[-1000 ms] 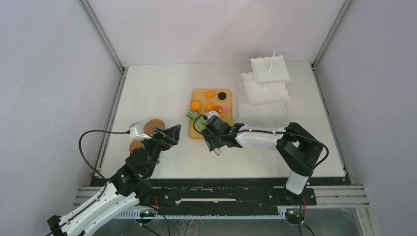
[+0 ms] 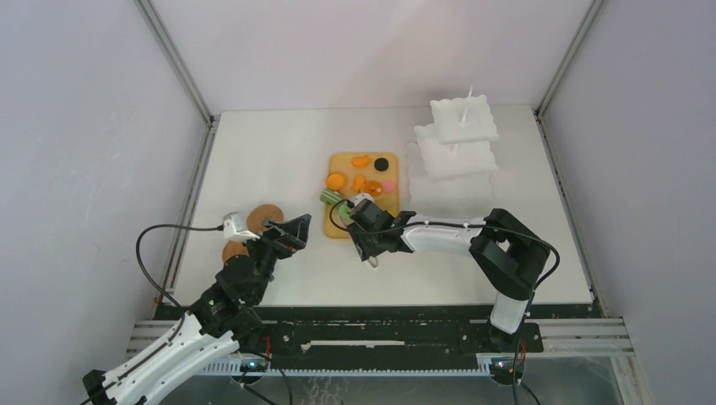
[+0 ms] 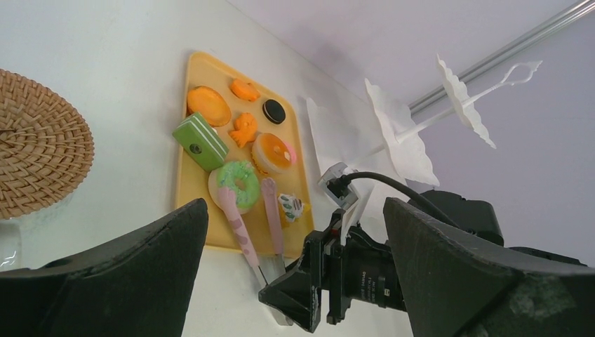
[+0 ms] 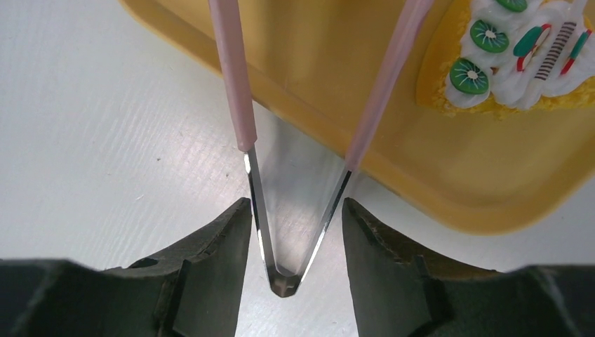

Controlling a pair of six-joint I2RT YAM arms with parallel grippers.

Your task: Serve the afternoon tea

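Observation:
An orange tray [image 2: 344, 159] holds toy sweets: a green donut [image 3: 245, 181], green box [image 3: 200, 141], cream cake [image 4: 505, 56] and others. Pink-handled tongs [image 4: 231, 77] lie over the tray's near edge, arms spread, bend on the table. My right gripper is open around the tongs' bent end, low over the table. My left gripper [image 2: 289, 236] hangs open left of the tray, over woven mats [image 3: 38, 144], nothing between its fingers.
A white three-tier stand [image 2: 463, 118] is at back right. The table [image 2: 270, 152] is clear behind the mats. The side walls bound the space.
My right arm has shifted very slightly at the tongs' end; the left arm stays still.

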